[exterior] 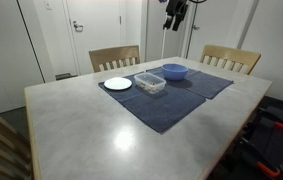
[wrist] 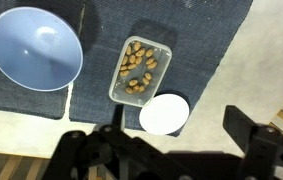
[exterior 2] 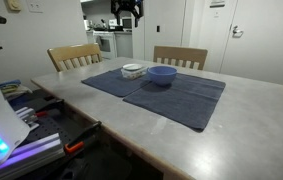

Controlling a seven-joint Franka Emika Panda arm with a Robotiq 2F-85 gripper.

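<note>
In the wrist view a clear rectangular container [wrist: 141,71] holds several brown nut-like pieces [wrist: 137,68]. A round white plate or lid [wrist: 165,114] lies against its near end, and a blue bowl [wrist: 35,48] stands to its left. High above the table, my gripper has its fingers spread far apart with nothing between them. From the side, the gripper [exterior: 172,22] hangs high up, clear of everything on the table. The container [exterior: 150,82] sits between that bowl and the white disc [exterior: 118,83].
Dark blue cloth mats [exterior: 164,110] lie under the container and bowl. Bare table [exterior: 76,130] stretches away to the left. Wooden chairs [exterior: 115,58] stand around the table's edges.
</note>
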